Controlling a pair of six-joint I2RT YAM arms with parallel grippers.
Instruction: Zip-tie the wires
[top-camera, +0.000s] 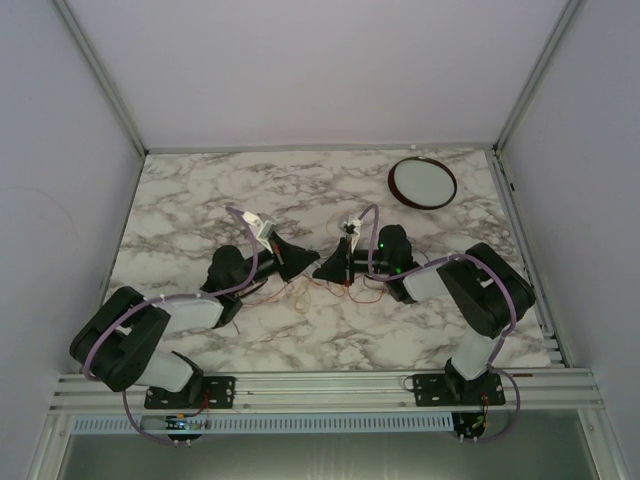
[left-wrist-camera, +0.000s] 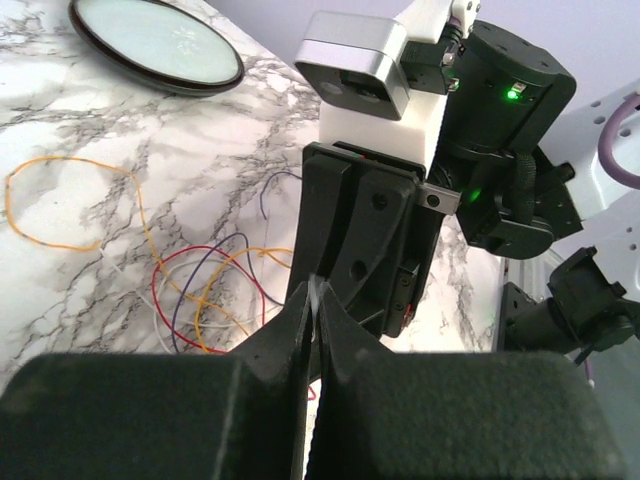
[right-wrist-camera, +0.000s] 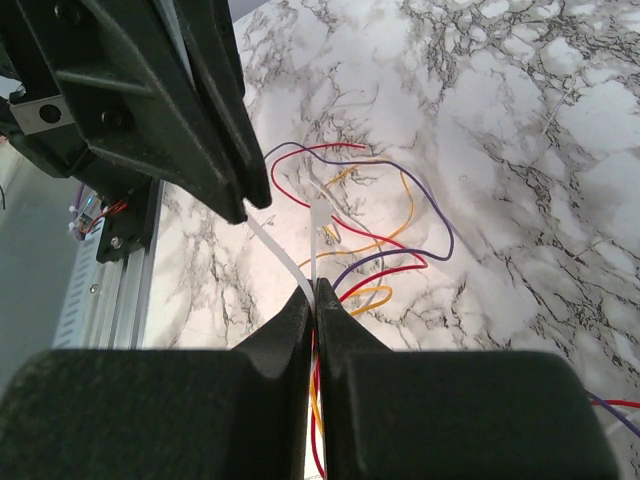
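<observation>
A thin white zip tie (right-wrist-camera: 277, 246) runs between my two grippers above the wires. My right gripper has its tips together on the tie, whose pale head (right-wrist-camera: 320, 212) stands up just beyond them. The tail reaches up to the fingertips of my left gripper, which are close together with a narrow gap; whether they pinch it cannot be told. Red, purple, yellow and white wires (left-wrist-camera: 205, 290) lie curled on the marble table. Some strands pass below the right fingertips; how the tie sits around them is partly hidden.
A round dark-rimmed dish (top-camera: 422, 183) rests at the back right of the table. The two grippers face each other very closely near the centre. Open marble lies behind and in front of them.
</observation>
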